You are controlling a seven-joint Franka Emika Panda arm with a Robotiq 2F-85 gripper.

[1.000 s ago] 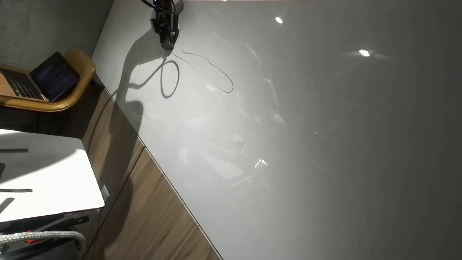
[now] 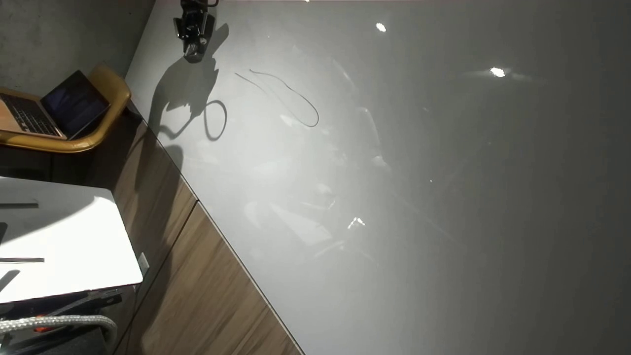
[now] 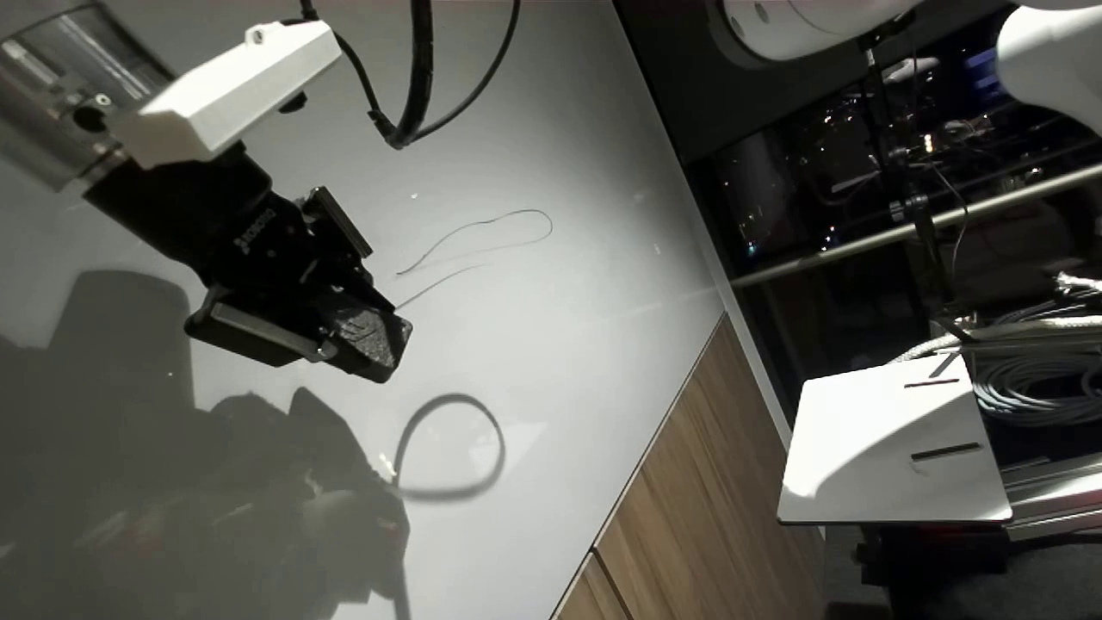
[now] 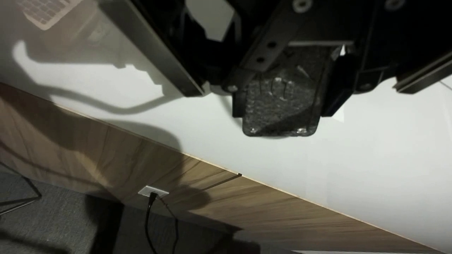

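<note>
My gripper is shut on a dark grey, rough-textured block [image 4: 279,116] with rounded corners, which sticks out a little past the black fingers [image 4: 339,91]. In exterior view 2 the gripper [image 3: 362,336] hangs above the pale table, apart from its own shadow. At the top left of exterior view 1, the gripper [image 2: 192,52] is small and the block is hard to make out. A thin dark looped line [image 2: 301,97] lies on the table to the right of it, faint along one side. Whether this is a thread or a drawn mark, I cannot tell.
The glossy table [image 2: 443,207] is otherwise bare, with smudges and reflections. Its edge drops to wooden side panels [image 2: 201,278]. Beyond the edge are a laptop [image 2: 74,103] on a yellow chair [image 2: 121,88] and a white board [image 3: 878,434]. A cable [image 3: 418,72] hangs from the arm.
In exterior view 1 my gripper has moved left and slightly up, away from the looped line. Its shadow has shifted left and now lies farther from the fingertips. The line looks the same.
</note>
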